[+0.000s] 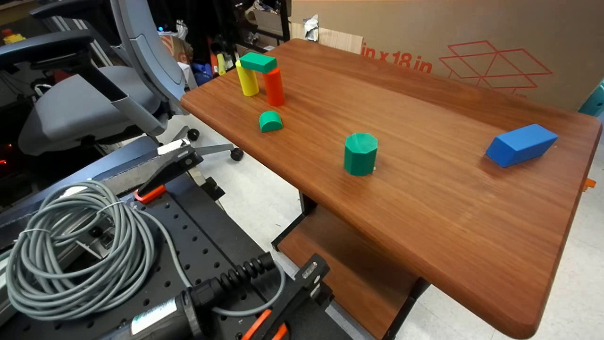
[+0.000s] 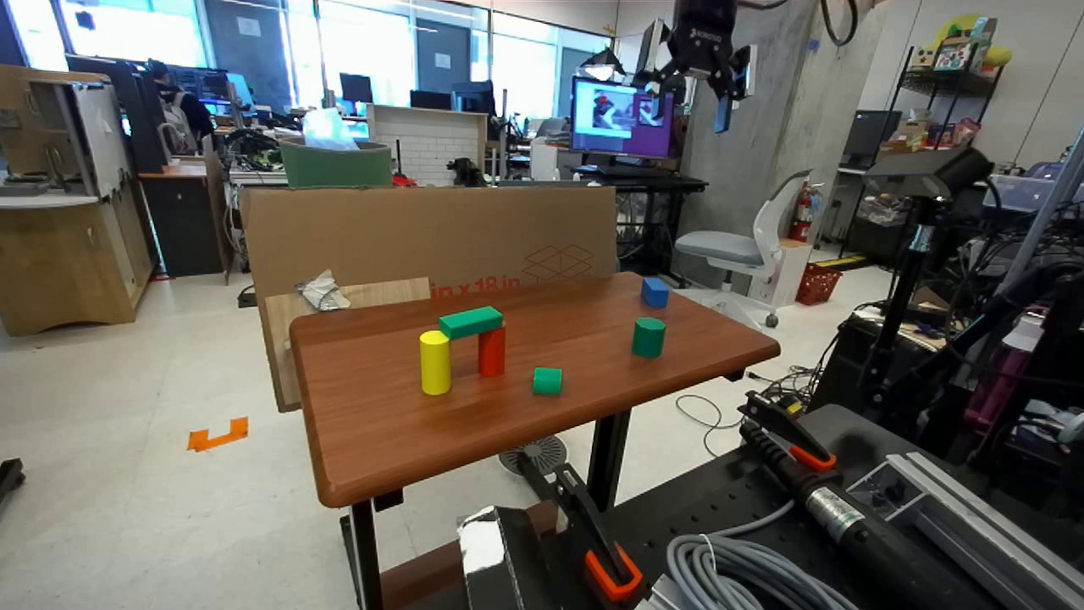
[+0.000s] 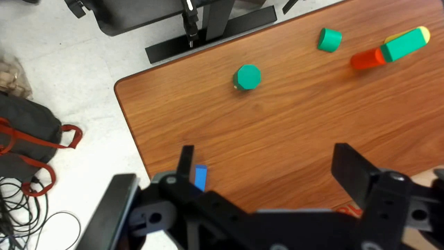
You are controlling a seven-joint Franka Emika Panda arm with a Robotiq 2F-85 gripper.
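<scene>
High above the table, my gripper [image 2: 729, 102] hangs open, clear of every block; in the wrist view its fingers [image 3: 186, 161] are wide apart with no object held. A green rectangular block [image 1: 258, 62] bridges the tops of a yellow cylinder [image 1: 247, 81] and a red cylinder [image 1: 274, 88]. Close to them on the table lies a small green half-round block [image 1: 270, 122]. A green octagonal block [image 1: 360, 155] stands upright by itself near the table's middle. Toward the far end rests a blue block [image 1: 521, 145], partly hidden behind one finger in the wrist view.
The brown wooden table [image 1: 441, 198] is bare between the blocks. A large cardboard sheet [image 2: 427, 229] stands along one long side. Opposite it, a black perforated bench [image 1: 192, 238] carries coiled grey cable [image 1: 85, 249] and clamps. An office chair [image 1: 96, 102] stands near one end.
</scene>
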